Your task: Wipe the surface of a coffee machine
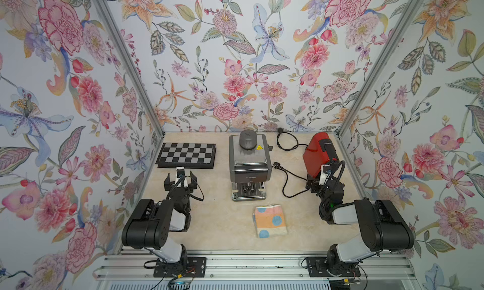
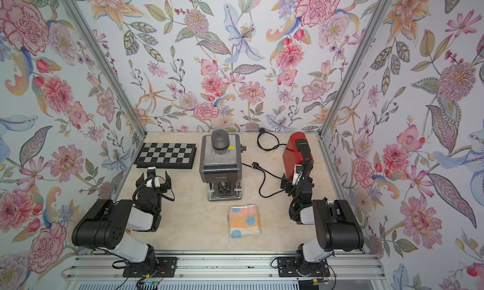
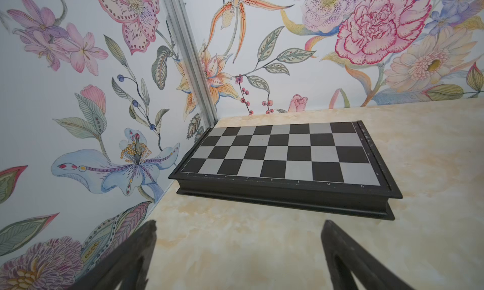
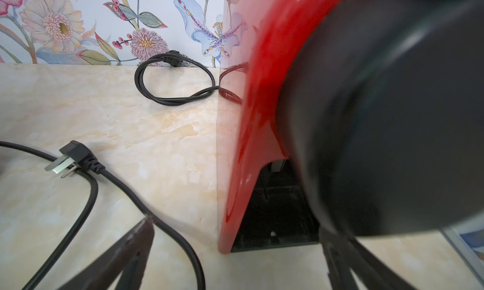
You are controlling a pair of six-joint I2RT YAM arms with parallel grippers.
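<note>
The grey coffee machine (image 1: 250,165) stands upright at the middle of the table, a dark round lid on its top. In front of it and a little right lies a folded cloth (image 1: 270,221), orange and cream with blue dots, flat on the table. My left gripper is open and empty, left of the machine and just in front of the chessboard. On the right side my right gripper also stands open, close in front of the red machine. Both are well apart from the cloth. The wrist views show neither the cloth nor the grey machine clearly.
A black-and-grey chessboard (image 3: 282,151) lies at the back left. The tall red machine (image 4: 247,153) rises at the back right. A power cable with its plug (image 4: 75,153) loops between the two machines. The table's front middle (image 2: 196,229) around the cloth is clear.
</note>
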